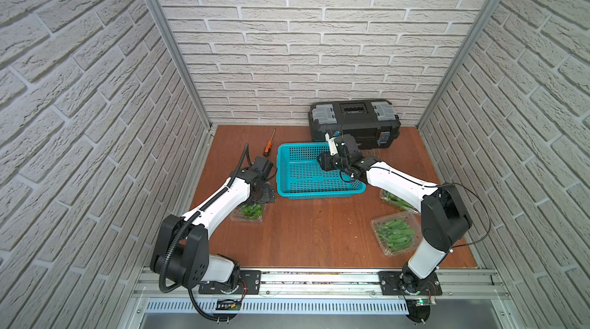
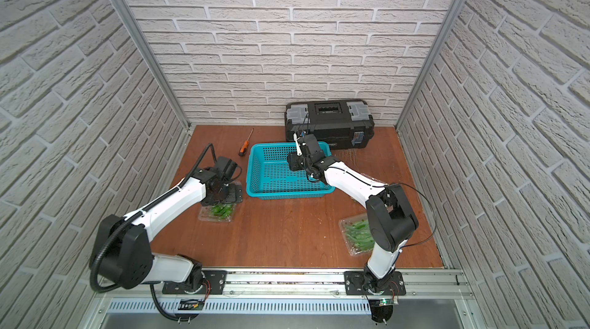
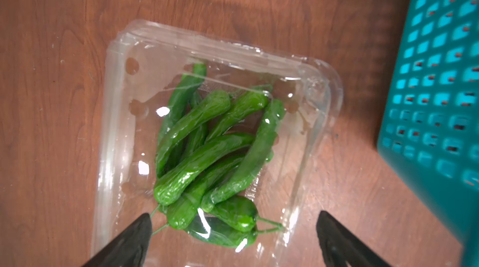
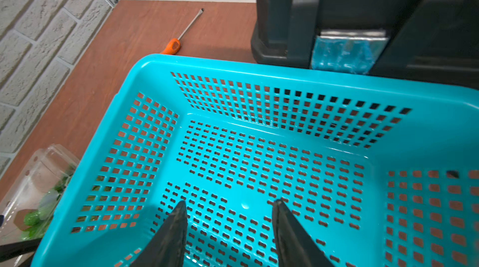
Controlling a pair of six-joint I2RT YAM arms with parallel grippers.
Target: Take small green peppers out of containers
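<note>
Under my left gripper lies a clear plastic container point(image 3: 112, 167) with several small green peppers point(image 3: 214, 159) inside. The gripper is open, its fingers wide apart, with nothing between them. The turquoise basket point(image 4: 239, 154) stands empty in the middle of the table. Over it my right gripper has its fingers point(image 4: 172, 232) apart and nothing between them. Two more clear containers with green peppers sit on the right side in the top left view, one nearer point(image 1: 395, 233) and one farther point(image 1: 398, 199), the farther one partly hidden by the right arm.
A black toolbox point(image 1: 354, 121) stands behind the basket against the back wall. An orange screwdriver point(image 1: 268, 143) lies at the back left. Bare tabletop point(image 1: 313, 230) stretches in front of the basket.
</note>
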